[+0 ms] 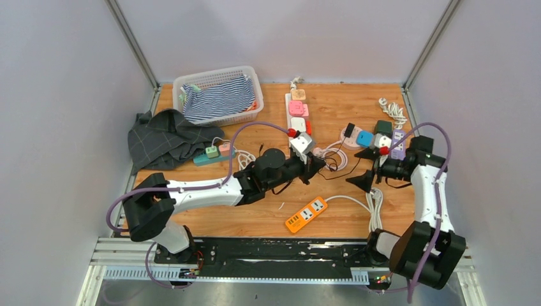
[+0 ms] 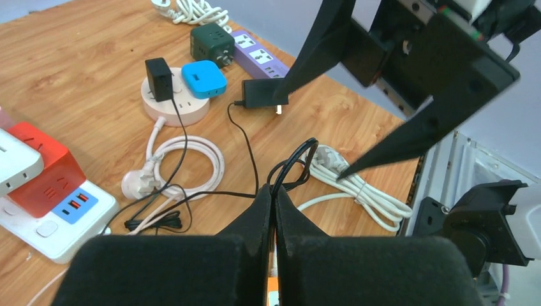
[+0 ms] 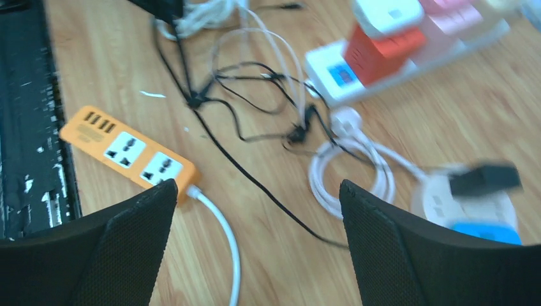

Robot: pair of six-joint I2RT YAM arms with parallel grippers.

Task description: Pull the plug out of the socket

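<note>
A black adapter plug [image 2: 258, 92] with a thin cable lies off the purple power strip [image 2: 258, 58], just beside it, in the left wrist view. My left gripper is shut on a loop of black cable rising between its fingertips, above the middle of the table. My right gripper [image 1: 362, 167] is raised over the right side of the table with its fingers wide apart and nothing visible between them. A second black adapter [image 2: 159, 80] sits on the round pink-white socket [image 2: 178, 108], beside a blue cube. The right wrist view is blurred.
An orange strip [image 1: 306, 214] lies at the front, with coiled white cable [image 1: 375, 210] to its right. A white strip with coloured cubes [image 2: 51, 229] stands centre back. The basket [image 1: 217, 115] and grey cloth [image 1: 159, 143] occupy the left.
</note>
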